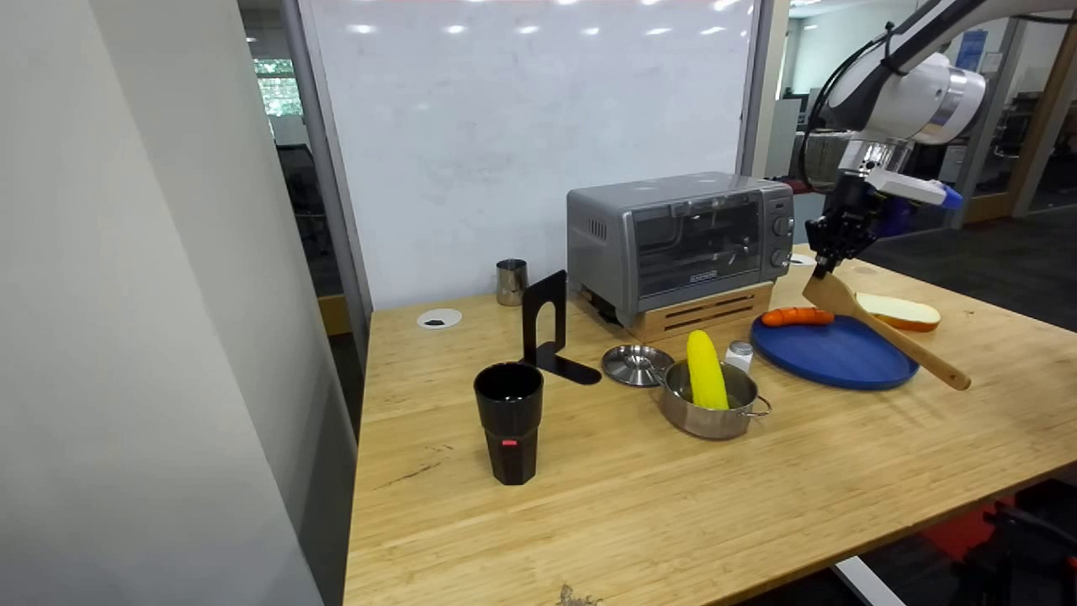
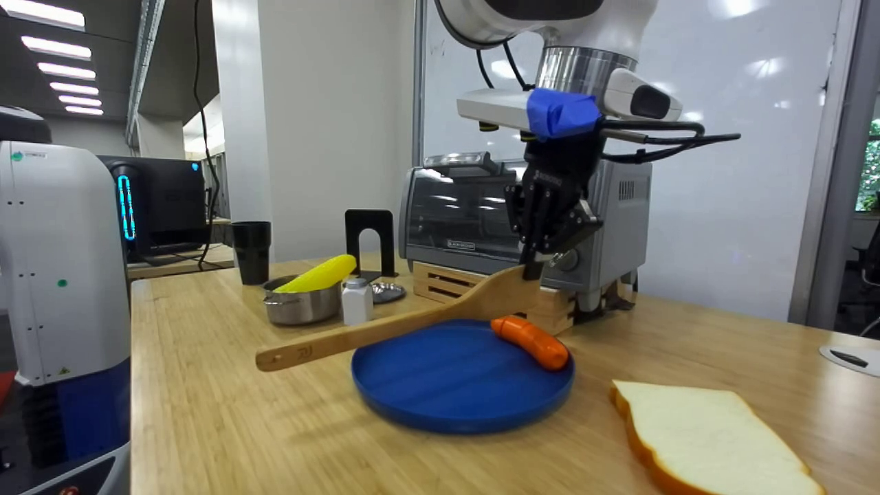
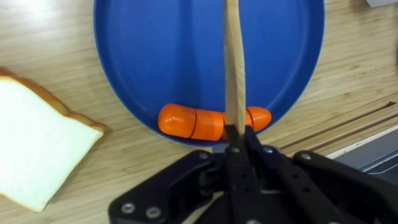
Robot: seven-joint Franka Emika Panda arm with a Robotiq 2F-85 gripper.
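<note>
My gripper is shut on the broad end of a wooden spatula [image 2: 462, 309]. In exterior view 2 the spatula slants down to the left across the blue plate [image 2: 445, 404], its handle end reaching past the rim and appearing clear of the table. An orange carrot [image 2: 530, 341] with cut lines rests on the plate near its edge. From the wrist view, the spatula's blade [image 3: 234, 82] is seen edge-on, hiding part of the carrot [image 3: 179, 120] beneath it.
A bread slice [image 2: 709, 433] lies beside the plate. The toaster oven [image 1: 687, 242] on its wooden stand is close behind. A pot [image 1: 712, 414] with yellow corn [image 1: 704, 369], a white shaker [image 1: 740, 355], a lid [image 1: 636, 364], a black bookend [image 1: 546, 333] and a black cup [image 1: 509, 419] stand farther left.
</note>
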